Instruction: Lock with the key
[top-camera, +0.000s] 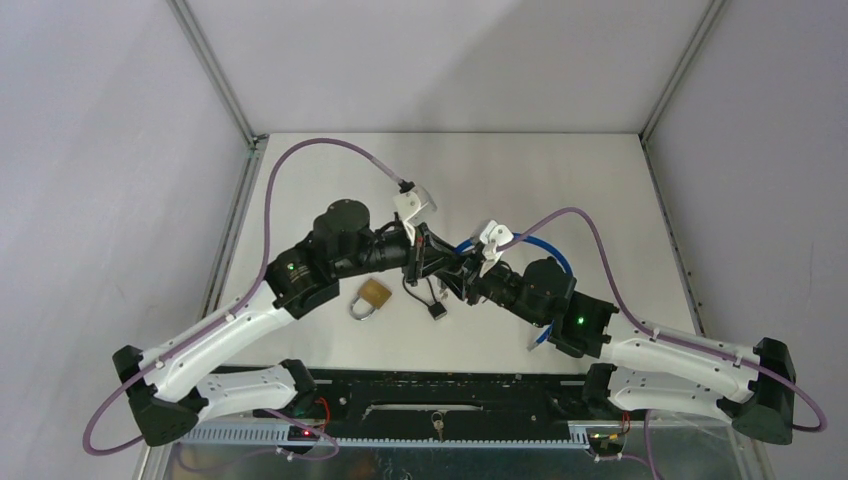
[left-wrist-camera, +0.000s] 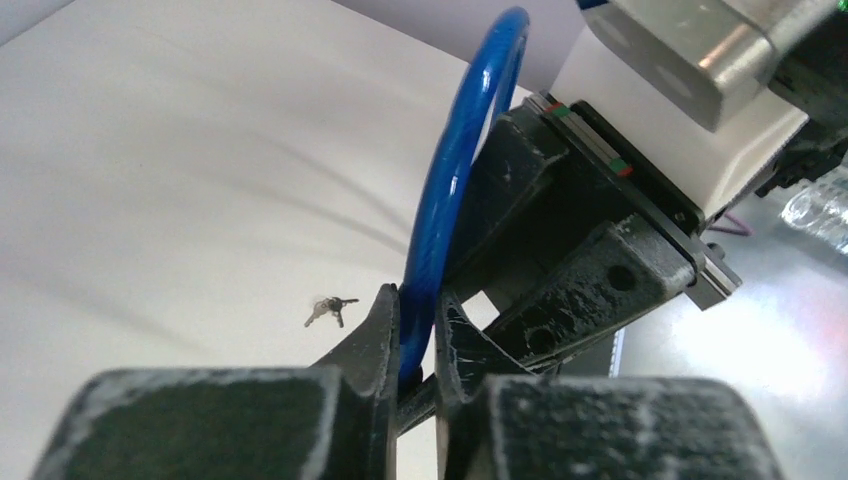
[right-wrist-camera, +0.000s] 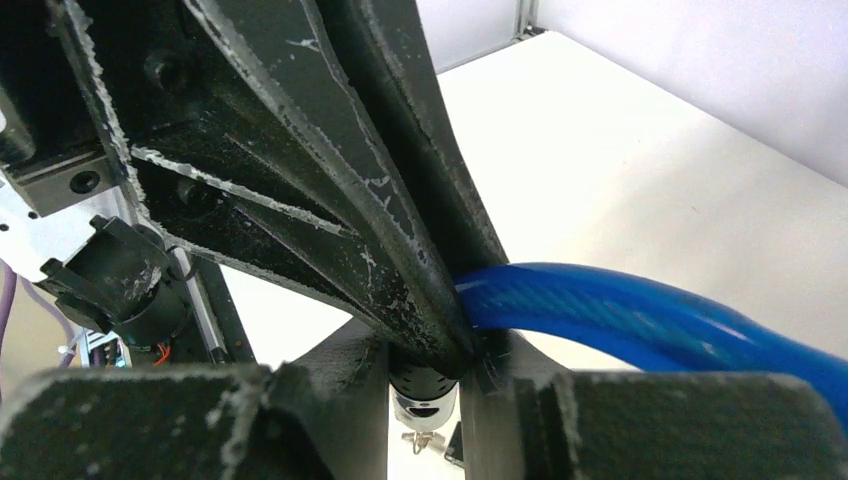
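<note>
A blue cable lock (top-camera: 556, 256) loops up at the table's centre, where my two grippers meet. In the left wrist view its blue cable (left-wrist-camera: 455, 150) runs down between the fingertips of my left gripper, close around it. My right gripper is at the lock's end in the right wrist view, fingertips around a dark-and-silver cylinder (right-wrist-camera: 424, 400), with the left gripper's black fingers right above. How far each gripper is closed is hard to tell. Small keys (left-wrist-camera: 330, 308) lie on the table in the left wrist view.
A brass padlock (top-camera: 374, 295) lies open or with its shackle showing, left of centre on the white board (top-camera: 460, 170). A small black padlock-like object with a cord (top-camera: 436, 308) lies beside it. The back of the board is clear.
</note>
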